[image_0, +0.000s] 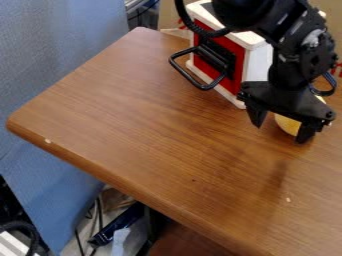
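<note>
My black gripper (281, 124) hangs at the right of the view, fingers pointing down over the wooden table (147, 130). A pale yellow round object (319, 117) is right behind its fingers and mostly hidden by them; I cannot tell whether they grip it.
A white and red box (214, 60) with a black wire handle (187, 75) stands at the back, behind the gripper. The table's left and centre are clear. Its near left edge drops to clutter on the floor, beside a blue-grey partition (54, 90).
</note>
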